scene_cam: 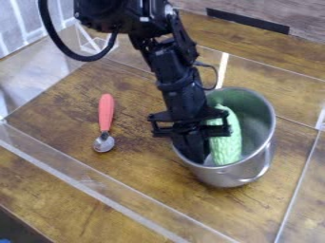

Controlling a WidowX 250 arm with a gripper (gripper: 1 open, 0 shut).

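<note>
A steel pot [254, 161] with a side handle stands on the wooden table at the right, holding a pale green, textured long object [226, 133]. The black gripper [193, 150] reaches down at the pot's left side, its tips low by the rim and partly hidden in shadow. It looks shut, with nothing clearly visible between its fingers.
A red-handled scoop [106, 116] lies on the table [64, 171] to the left. Clear panels edge the area at left and right. The front left of the table is free.
</note>
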